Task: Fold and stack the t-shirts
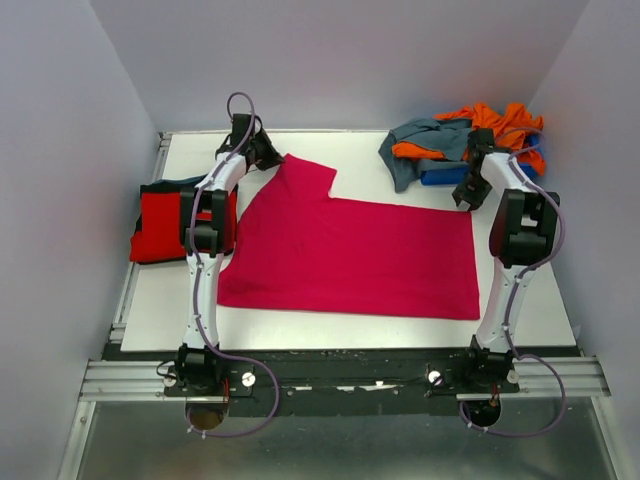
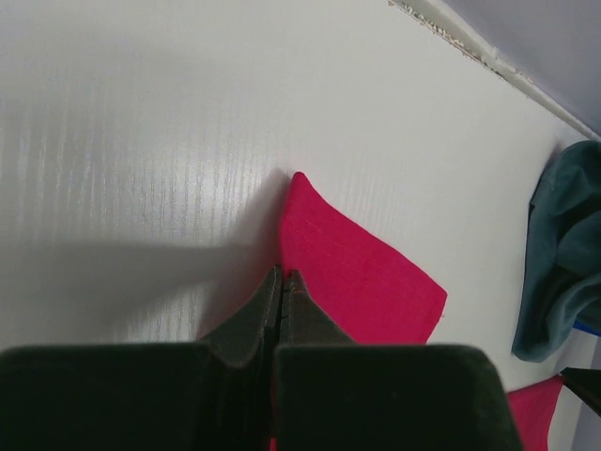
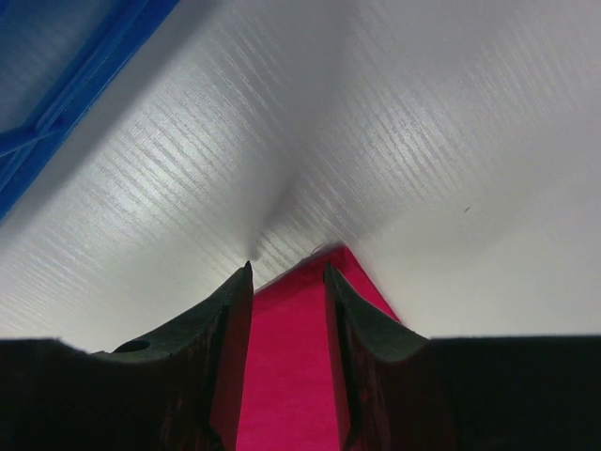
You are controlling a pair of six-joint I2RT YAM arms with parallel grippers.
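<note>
A magenta T-shirt [image 1: 350, 255] lies spread over the middle of the table, a narrow part reaching up at its back left. My left gripper [image 1: 278, 160] is shut on that upper tip; in the left wrist view the cloth [image 2: 357, 282] runs from its closed fingertips [image 2: 286, 274]. My right gripper [image 1: 464, 203] is at the shirt's back right corner [image 3: 329, 272], its fingers apart over the cloth, part open.
Folded red and dark shirts [image 1: 160, 225] are stacked at the left. A blue bin [image 1: 440, 176] with orange and grey-blue clothes [image 1: 415, 140] stands at the back right. White table [image 1: 390, 335] shows along the front.
</note>
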